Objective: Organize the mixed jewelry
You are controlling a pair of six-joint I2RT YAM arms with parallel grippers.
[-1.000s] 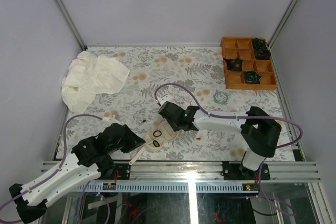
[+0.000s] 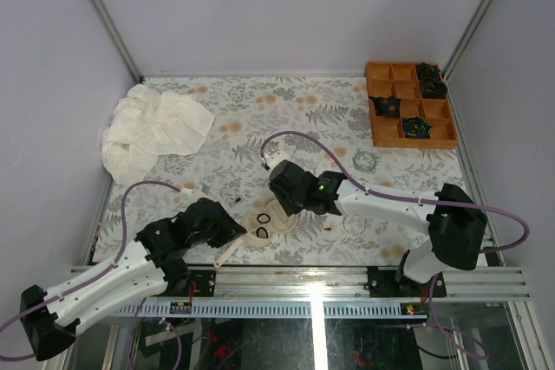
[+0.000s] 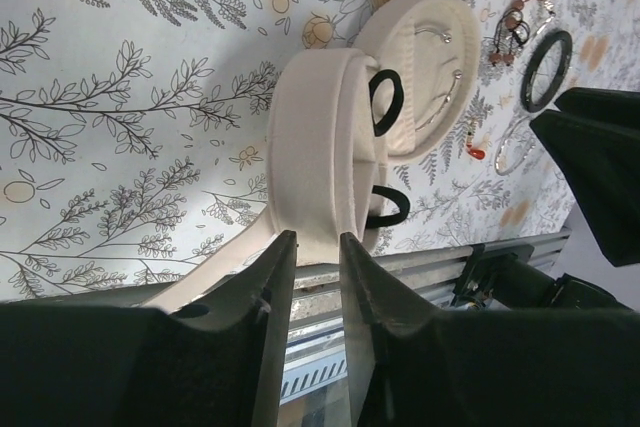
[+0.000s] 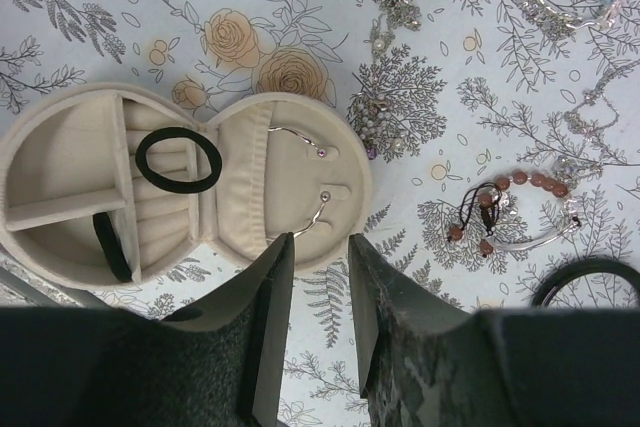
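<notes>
A round cream jewelry box (image 2: 250,238) lies open near the table's front edge, its lid (image 4: 335,192) hinged out to one side. Inside the base are two black rings (image 4: 178,187), and two thin silver pieces (image 4: 325,197) lie in the lid. My left gripper is open, its fingertips close by the base's outer wall; contact cannot be told. My right gripper is also open, over the lid's edge. A beaded bracelet (image 4: 545,183), a black bangle (image 4: 590,267) and a silver bracelet (image 4: 540,12) lie on the patterned cloth.
A wooden divided tray (image 2: 381,134) with dark green items stands at the back right. White cloth (image 2: 156,123) is heaped at the back left. A pale strap (image 2: 227,253) lies at the box's front. The middle back of the table is clear.
The box has shifted slightly right and back compared with about a second ago. My right arm has moved slightly right; my left gripper has come slightly right, nearer the box.
</notes>
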